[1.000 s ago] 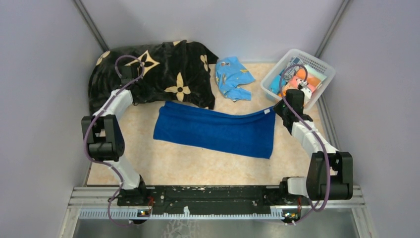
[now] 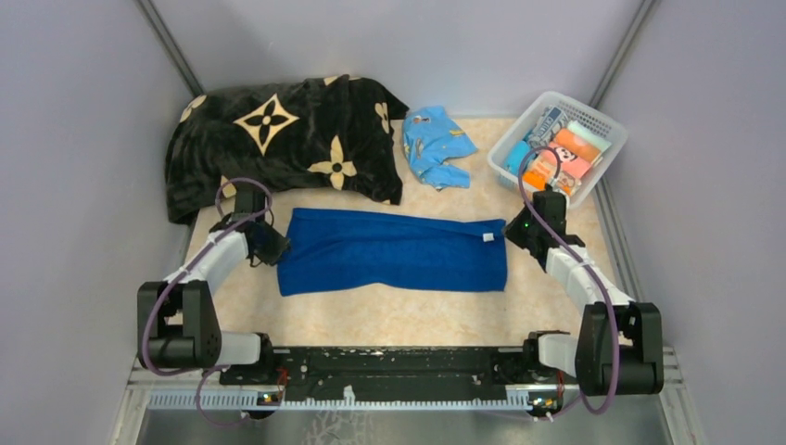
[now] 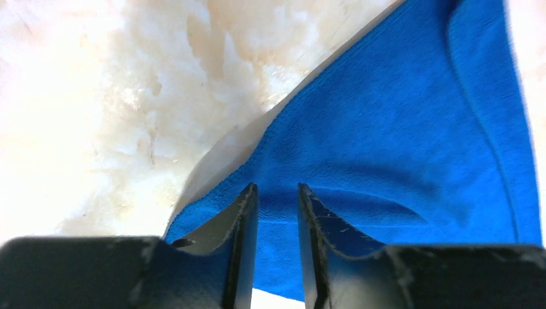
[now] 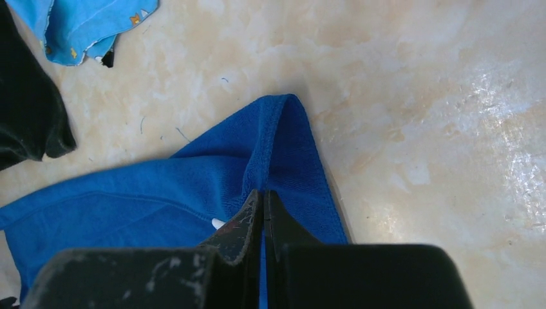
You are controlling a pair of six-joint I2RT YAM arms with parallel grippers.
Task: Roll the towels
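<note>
A blue towel lies spread lengthwise across the table, its long back edge folded over and a small white tag near the right end. At its left end is my left gripper. In the left wrist view, the fingers stand apart above the towel, nothing clearly pinched between them. My right gripper is at the back right corner. Seen from the right wrist, its fingers are shut on a thin raised fold of the towel.
Behind the towel's left half lies a dark patterned blanket. A light blue printed cloth sits at back centre. At back right stands a white basket with folded cloths. Bare table shows in front of the towel.
My left gripper has come forward from over the blanket to the towel's left end, which has shifted toward the front. The right gripper has moved forward slightly with the folded back edge.
</note>
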